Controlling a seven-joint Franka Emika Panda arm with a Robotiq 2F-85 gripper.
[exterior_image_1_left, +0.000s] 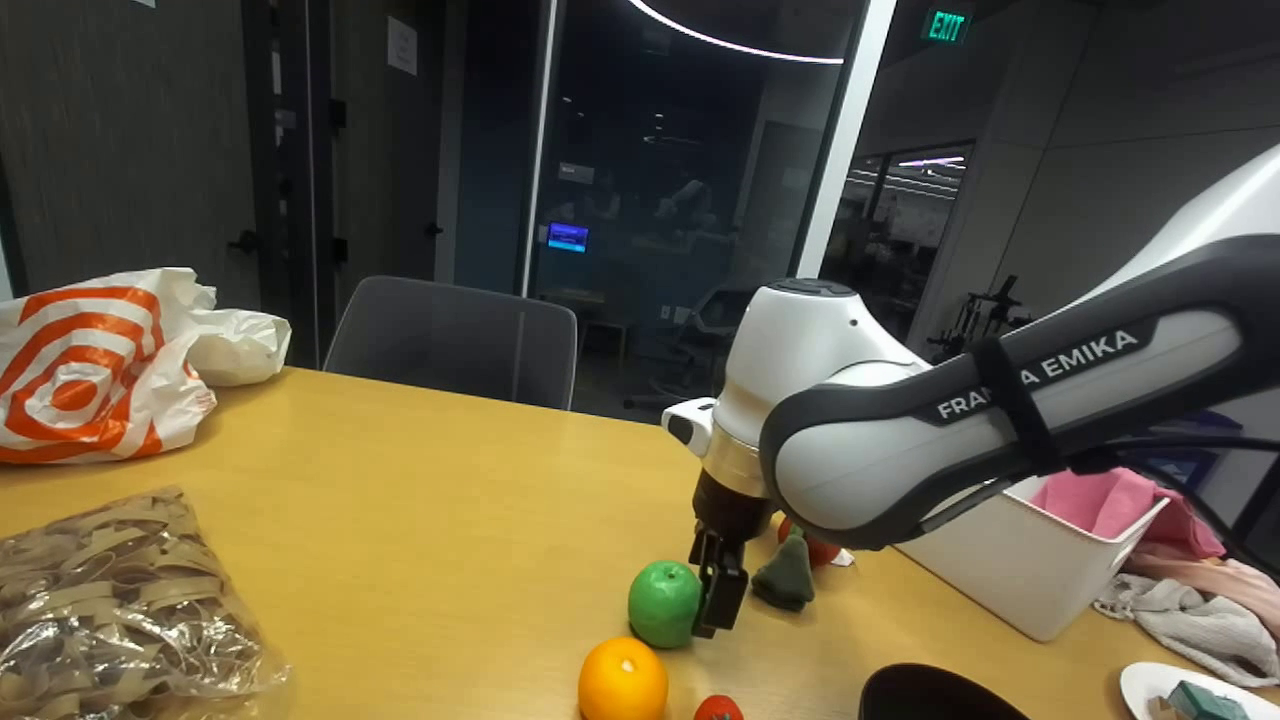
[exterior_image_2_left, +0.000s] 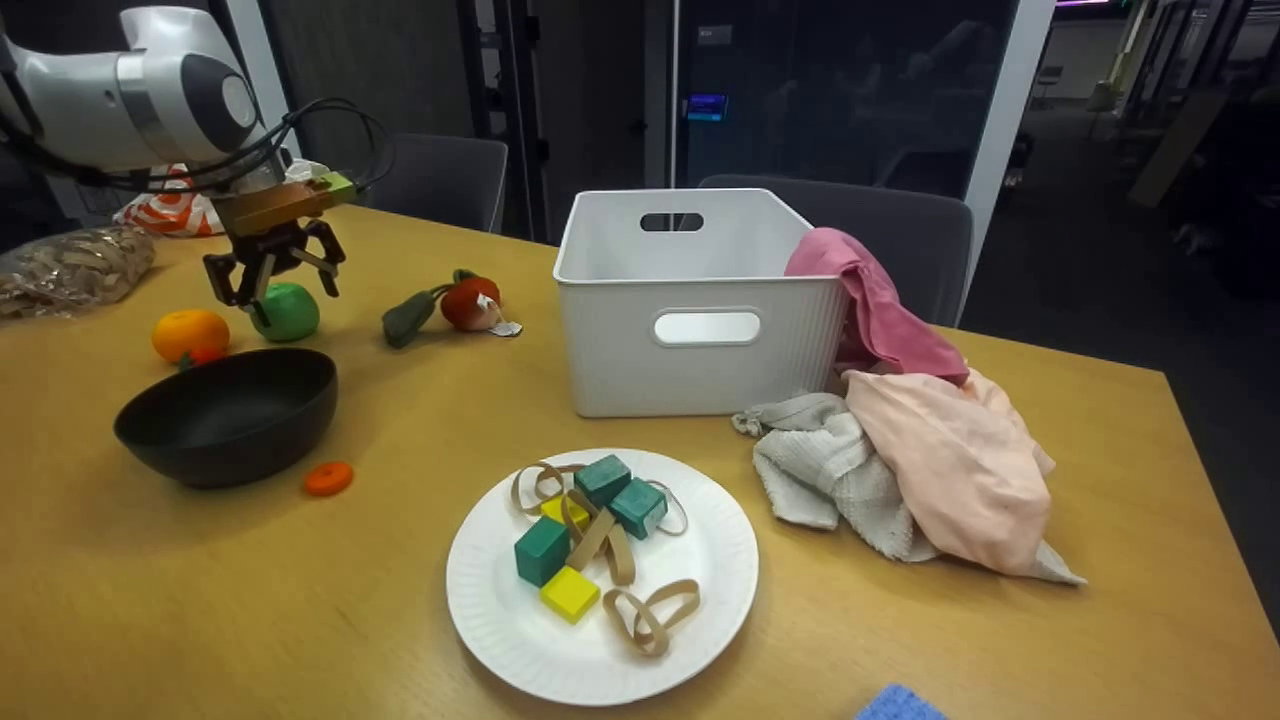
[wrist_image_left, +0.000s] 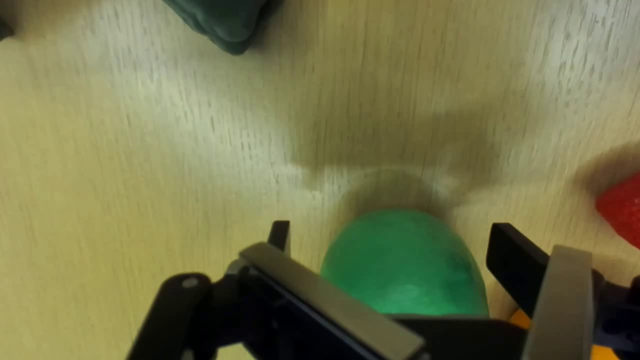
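A green apple (exterior_image_1_left: 665, 604) rests on the table, its right edge partly behind my gripper (exterior_image_1_left: 717, 612) in exterior view 1. In the wrist view the apple (wrist_image_left: 408, 264) shows between the spread fingers of my open gripper, with table visible on both sides of it; its lower part is hidden by the gripper. Exterior view 2 shows the fingers of my gripper (exterior_image_2_left: 295, 302) apart over the apple (exterior_image_2_left: 288, 314). Whether a finger touches the fruit, I cannot tell.
Close by are an orange (exterior_image_1_left: 623, 680), a small red item (exterior_image_1_left: 719, 708), a black bowl (exterior_image_2_left: 228, 414) and a dark green vegetable (exterior_image_2_left: 411, 317). A white bin (exterior_image_2_left: 702, 342) and a plate of blocks and bands (exterior_image_2_left: 492, 612) stand farther right. Table left of the apple has a clear stretch, then a plastic bag of brown bands and a white-and-orange bag, in exterior view 1.
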